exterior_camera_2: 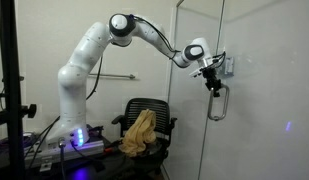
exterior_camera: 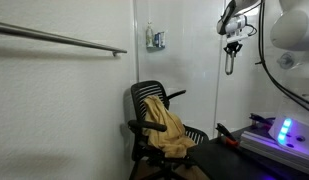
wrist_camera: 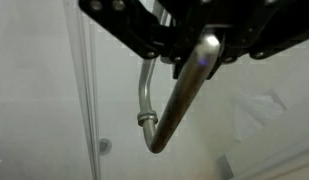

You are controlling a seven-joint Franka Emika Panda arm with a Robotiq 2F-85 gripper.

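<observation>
A metal loop handle [wrist_camera: 181, 108] runs up between the dark fingers of my gripper in the wrist view. My gripper is shut on the upper part of this handle; the exact contact is hidden by the fingers. In exterior view 2 the handle [exterior_camera_2: 226, 106] hangs below the gripper [exterior_camera_2: 214, 82], fixed to a pale door panel [exterior_camera_2: 269, 135]. Exterior view 1 has the gripper [exterior_camera: 232, 46] small at the upper right, with the handle [exterior_camera: 230, 66] upright beneath it.
A black office chair [exterior_camera_2: 147, 105] with a tan cloth [exterior_camera_2: 139, 133] over it stands near the robot's base. Small bottles on a wall shelf [exterior_camera: 156, 40] sit left of the handle. A long rail [exterior_camera: 64, 37] crosses the left wall.
</observation>
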